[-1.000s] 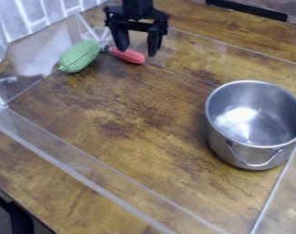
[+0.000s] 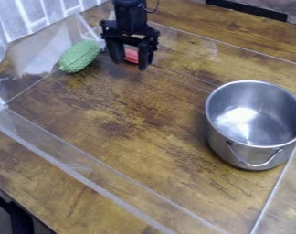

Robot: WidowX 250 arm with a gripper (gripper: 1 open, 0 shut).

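The black gripper [image 2: 130, 50] hangs at the top centre of the camera view, lowered over a small red object [image 2: 131, 58] that it partly covers; whether its fingers are closed on it cannot be told. A green ridged vegetable [image 2: 79, 57] lies just left of the gripper. A large steel pot [image 2: 254, 119] stands at the right.
The wooden table [image 2: 126, 137] is clear in the middle and front. Clear plastic sheeting or edging runs along the left and front, and a dark strip [image 2: 260, 9] lies at the back right.
The gripper has moved down and slightly left onto the red object, hiding more of it. The green vegetable and the pot have not moved.
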